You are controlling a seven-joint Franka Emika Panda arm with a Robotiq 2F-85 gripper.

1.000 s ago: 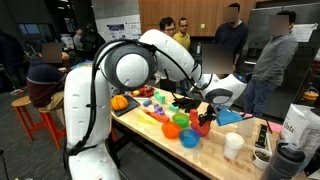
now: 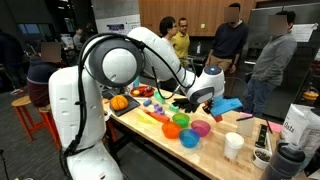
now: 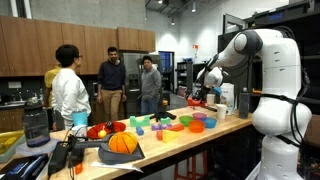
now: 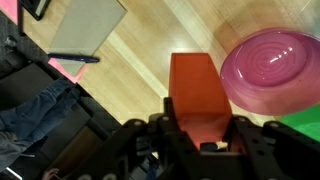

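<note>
A red block-like object [image 4: 197, 85] stands between the dark fingers of my gripper in the wrist view, with the fingers shut on its lower part. It appears held over the wooden table [image 4: 140, 70], beside a pink bowl [image 4: 268, 65], whose inside looks empty. In the first exterior view, the pink bowl [image 2: 200, 128] lies close to the gripper end of the arm. The fingers are too small there to make out.
A green item [image 4: 303, 122] touches the wrist view's right edge. A grey sheet with a dark pen [image 4: 75, 58] lies at upper left. Blue [image 2: 189, 138] and orange [image 2: 171, 130] bowls, a white mug [image 2: 233, 146] and dark canisters [image 2: 287, 160] crowd the table. People stand behind.
Over the last second the arm's wrist end has shifted, now standing further left in the first exterior view. The bowls and mug have stayed in place.
</note>
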